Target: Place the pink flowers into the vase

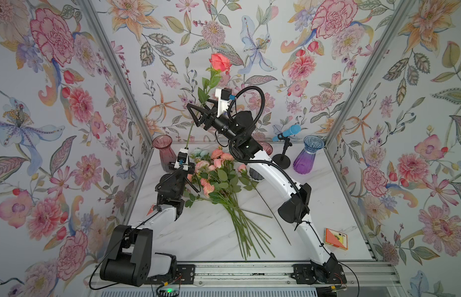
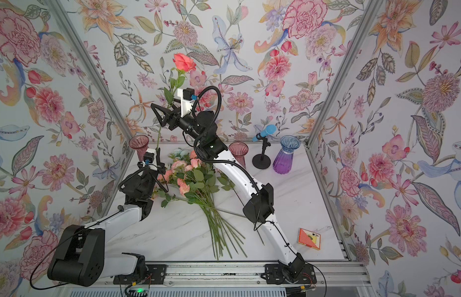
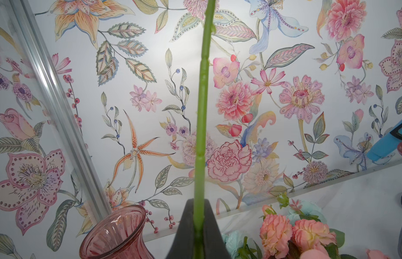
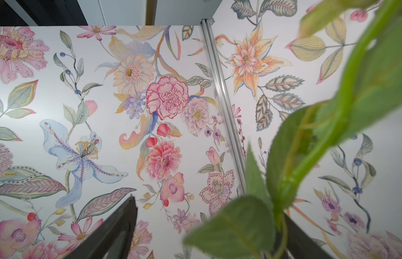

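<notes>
A coral-pink rose (image 1: 220,62) stands nearly upright in the air, its green stem (image 3: 201,125) running down between the fingers of my left gripper, which are shut on it. Higher along the flower, my right gripper (image 1: 196,111) has its fingers spread; the stem and leaves (image 4: 235,224) lie close to one finger in the right wrist view. A pink glass vase (image 3: 118,233) is at the left, beside my left gripper. Another pink vase (image 2: 238,148) stands mid-table, partly behind the right arm. A blue-purple vase (image 1: 307,156) is at the right.
Several peach and pink flowers (image 1: 215,165) with long green stems (image 1: 242,227) lie mid-table. A black stand with a blue device (image 1: 288,131) is beside the purple vase. A card box (image 1: 335,238) sits front right. Clear tabletop spreads across the front left.
</notes>
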